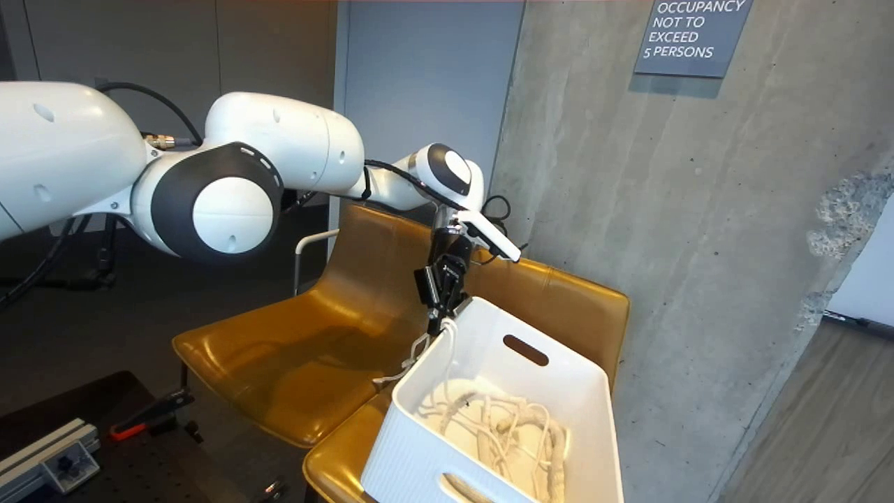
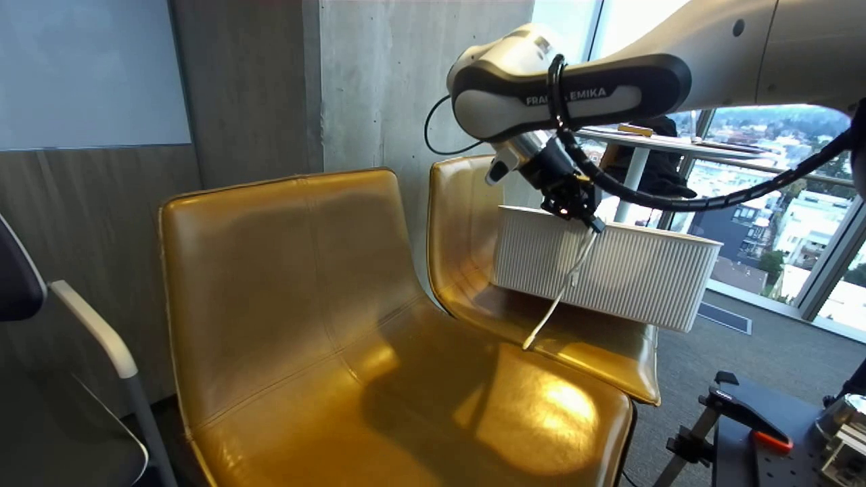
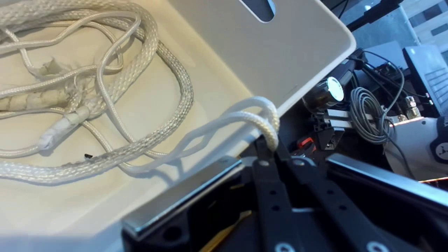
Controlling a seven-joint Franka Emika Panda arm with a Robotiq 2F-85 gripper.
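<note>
A white bin [image 1: 587, 402] rests tilted on the right-hand tan chair [image 1: 545, 289]. Inside it lie loops of pale rope [image 3: 176, 86], thick braid and thin cord mixed. My gripper is shut on a thin white cord [image 3: 252, 115], which arches from its fingertips over the near rim into the bin. In the first exterior view the gripper [image 1: 436, 328] is at the bin's left rim. The second exterior view shows the gripper [image 2: 597, 226] just outside the ribbed wall, with a cord end [image 2: 556, 300] hanging down towards the chair seat.
Another tan chair [image 2: 276, 300] stands beside the bin's chair, its seat clear. A concrete wall [image 1: 695, 235] rises behind. A dark table with a metal rail [image 1: 50, 457] and a red-black clamp [image 1: 147, 415] occupies the lower left.
</note>
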